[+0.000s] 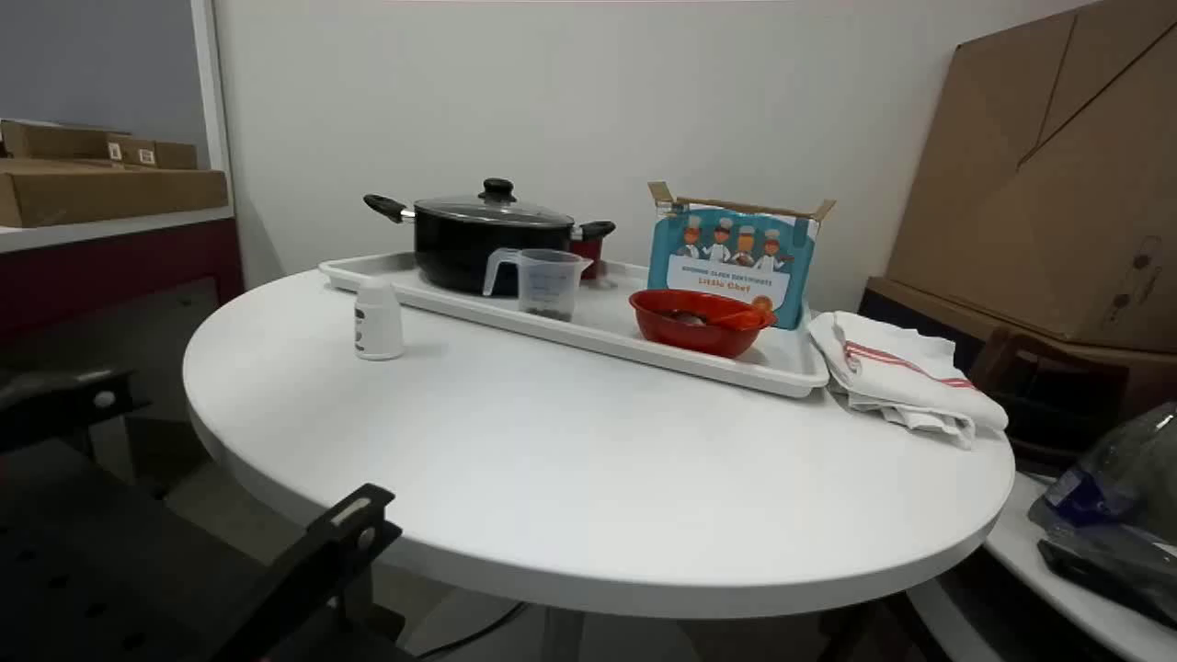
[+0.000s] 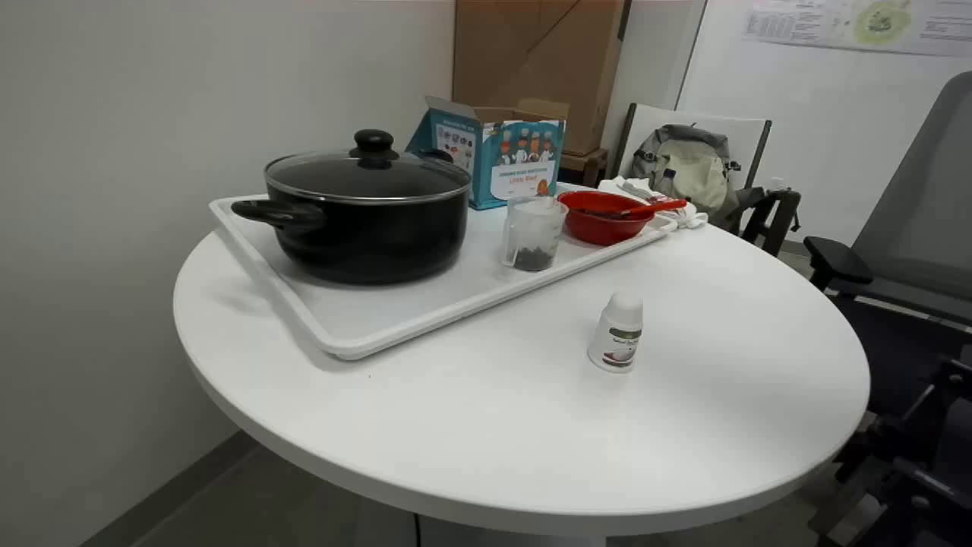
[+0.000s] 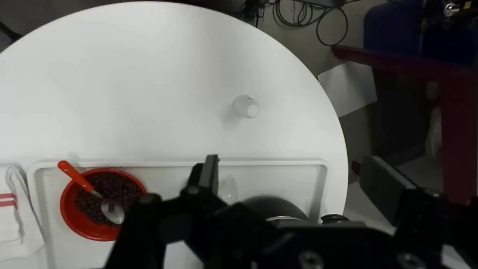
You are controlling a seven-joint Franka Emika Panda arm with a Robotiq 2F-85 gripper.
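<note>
In the wrist view my gripper stands open above the table, its two fingers wide apart and nothing held between them. Neither exterior view shows it. A small white bottle (image 1: 378,320) stands upright and alone on the bare tabletop, its label visible in exterior view 2 (image 2: 617,337). The white tray (image 1: 662,351) carries a black pot (image 2: 369,223) with a glass lid, a clear measuring cup (image 2: 534,235) with dark bits at its bottom, and a red bowl (image 3: 71,210). Dark beans and an orange-handled spoon (image 3: 74,177) lie in the bowl.
A blue open-topped box (image 1: 723,259) stands at the tray's back right. Beside the tray lies a folded white towel (image 1: 899,370) with red stripes. The round white table (image 1: 618,474) is clear at its front. Something small and red sits behind the pot.
</note>
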